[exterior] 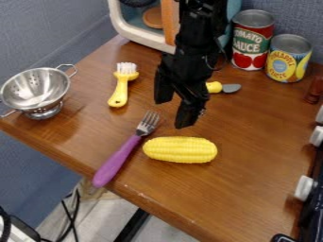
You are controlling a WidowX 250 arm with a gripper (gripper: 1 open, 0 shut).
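Observation:
My black gripper point(176, 102) hangs over the middle of the wooden table point(240, 198), its two fingers apart with nothing visible between them. Below it lie a corn cob point(179, 149) and a fork with a purple handle point(116, 161). A yellow brush point(120, 90) lies to its left. Behind it on the right, a yellow-handled tool with a grey head point(229, 88) is partly hidden by the gripper.
A steel colander point(36, 88) sits at the left edge. A tomato can point(250, 43) and a yellow can point(288, 59) stand at the back right. An appliance point(142, 28) is behind; black equipment lines the right edge.

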